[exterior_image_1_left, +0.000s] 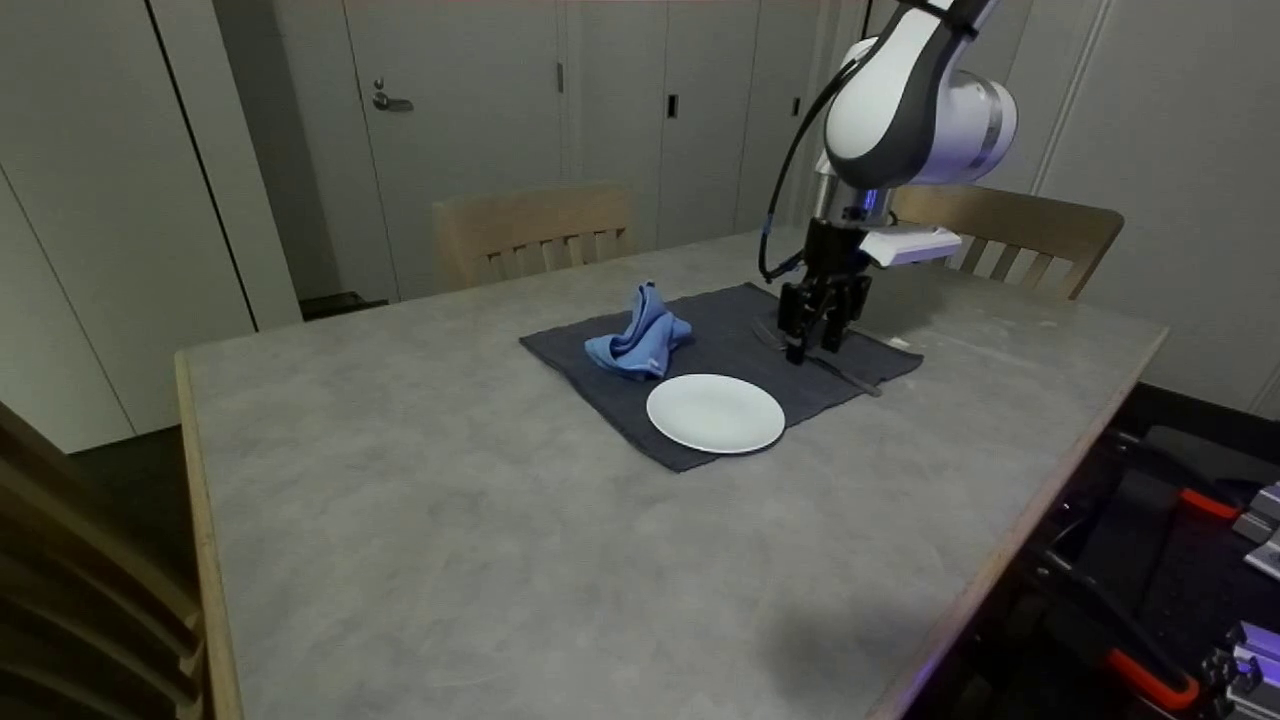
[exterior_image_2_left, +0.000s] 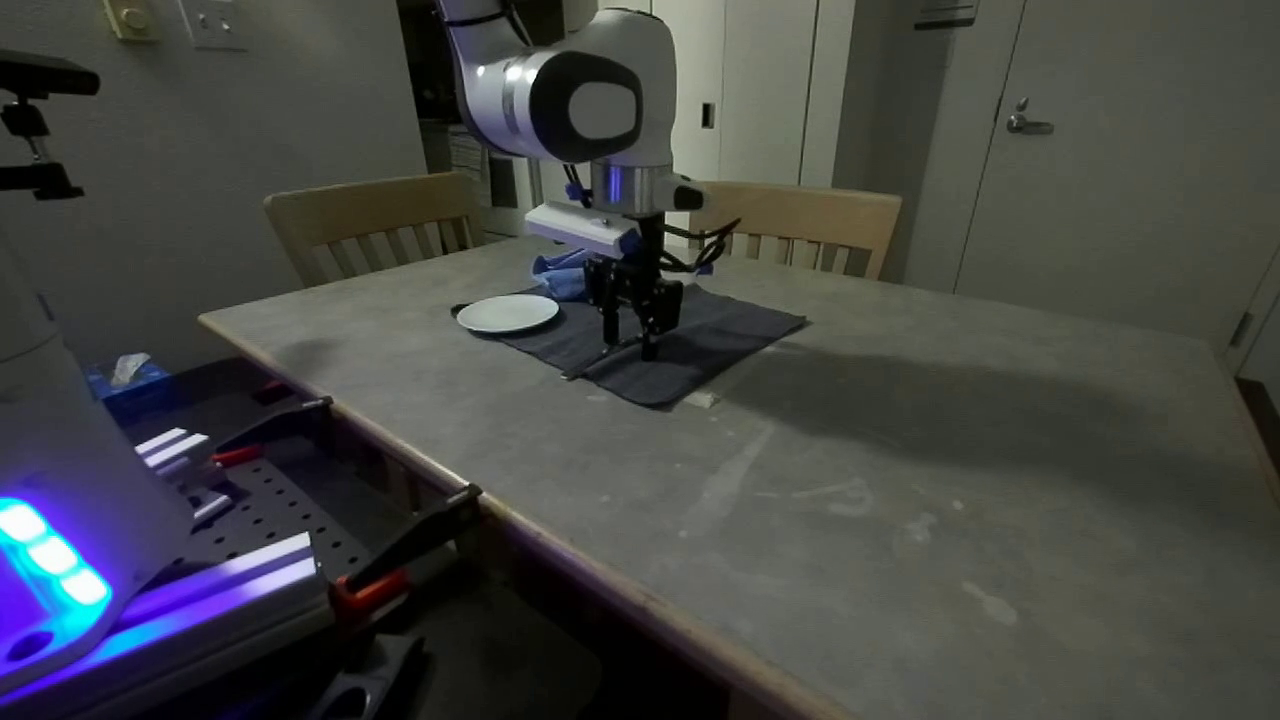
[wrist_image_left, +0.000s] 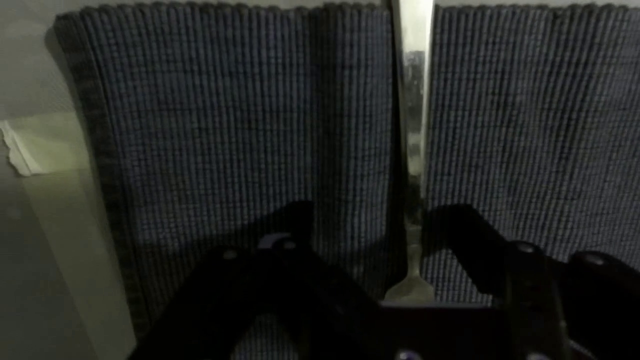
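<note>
A silver fork (wrist_image_left: 414, 132) lies on the dark ribbed placemat (wrist_image_left: 228, 120), with its handle reaching past the mat's edge. My gripper is over it, its two fingers apart. In the wrist view the fork's neck runs through the gap, much closer to the right finger (wrist_image_left: 459, 225) than to the left. Whether that finger touches the metal cannot be told. The tines are mostly hidden behind the gripper's body. From exterior view 1, the gripper (exterior_image_1_left: 812, 350) is low at the mat, the fork's handle (exterior_image_1_left: 858, 382) sticking out toward the table's near right.
A white plate (exterior_image_1_left: 716, 414) rests on the mat's near edge, and a folded blue napkin (exterior_image_1_left: 643, 337) stands at its left. Whitish tape (wrist_image_left: 54, 144) is stuck to the table beside the mat. Most of the grey table (exterior_image_1_left: 480, 516) is bare.
</note>
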